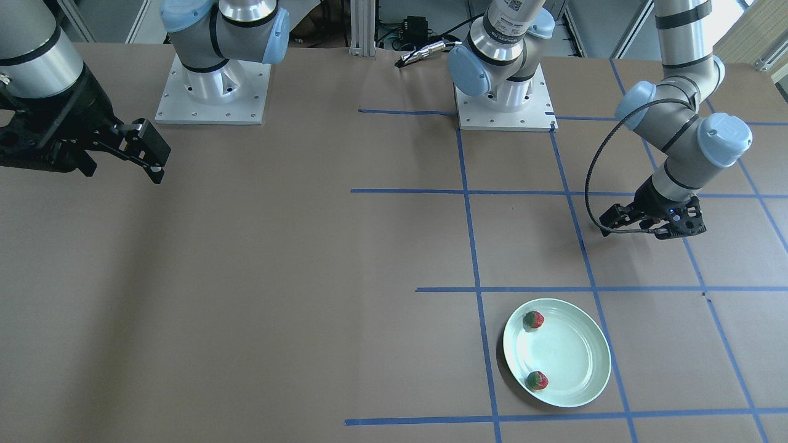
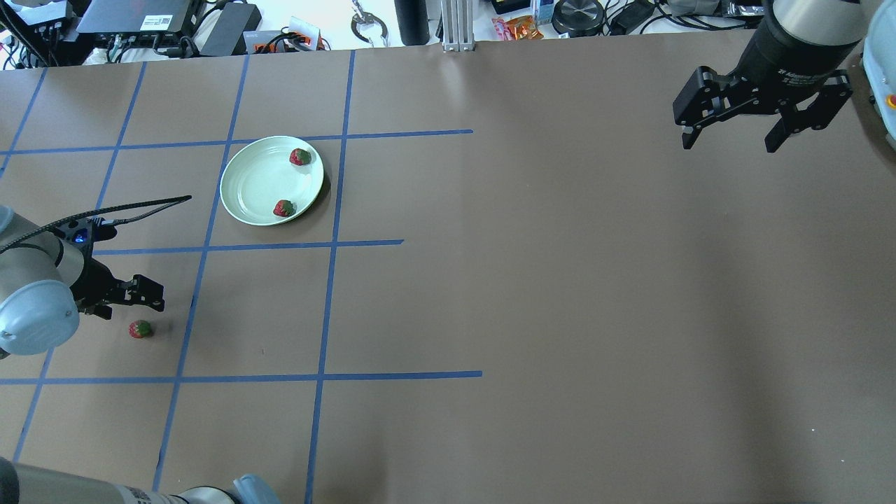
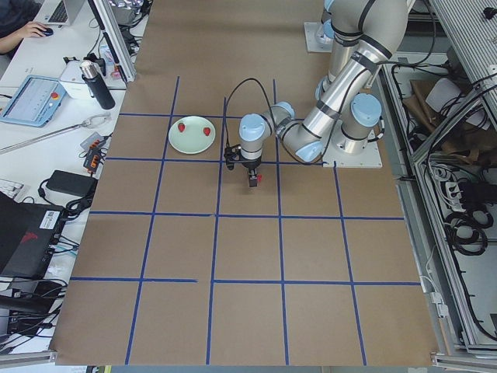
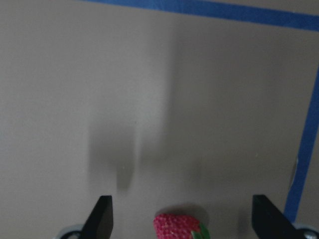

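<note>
My gripper point(image 2: 126, 302) hangs low over the taped table, just above and beside a loose strawberry point(image 2: 140, 329). In the left wrist view that strawberry point(image 4: 177, 226) shows at the bottom between the two open fingers, with nothing held; in the front view the gripper point(image 1: 643, 225) hides it. A pale green plate point(image 1: 569, 347) holds two strawberries, one point(image 1: 533, 320) toward the back and one point(image 1: 537, 380) toward the front.
Another arm's black gripper point(image 2: 756, 101) hangs at the top right of the top view. Further arm bases stand along the back edge in the front view. The middle of the table is clear.
</note>
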